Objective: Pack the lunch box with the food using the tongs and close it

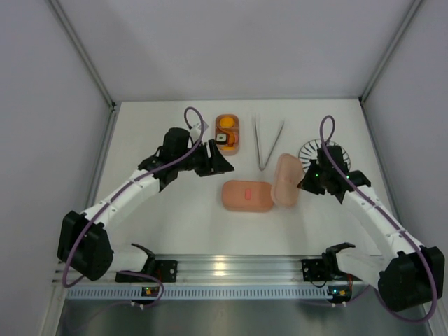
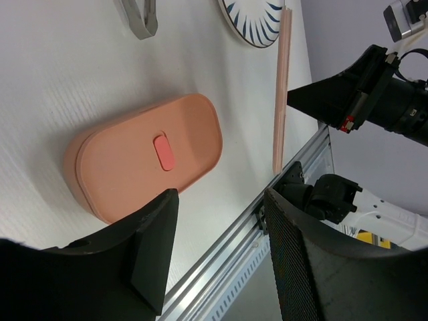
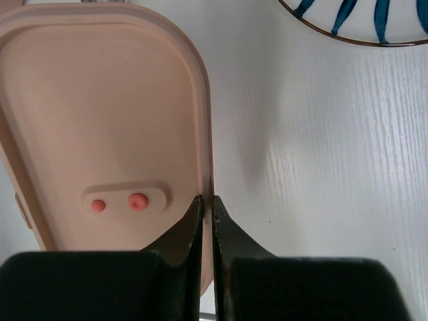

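Note:
Held by its edge, a pink lid (image 3: 100,120) is pinched in my right gripper (image 1: 302,186), which is shut on the rim. In the left wrist view the lid (image 2: 282,93) shows edge-on, raised off the table. A closed pink lunch box (image 1: 246,196) with a red latch lies just left of the lid. Farther back stands an open box (image 1: 227,134) with orange and yellow food in it. My left gripper (image 1: 227,166) hovers between these two boxes, its fingers (image 2: 157,247) apart and nothing between them.
Metal tongs (image 1: 264,157) lie spread at the back middle. A white plate with dark blue stripes (image 1: 309,150) sits at the back right, partly covered by my right arm. The left side and front of the white table (image 1: 182,224) are clear.

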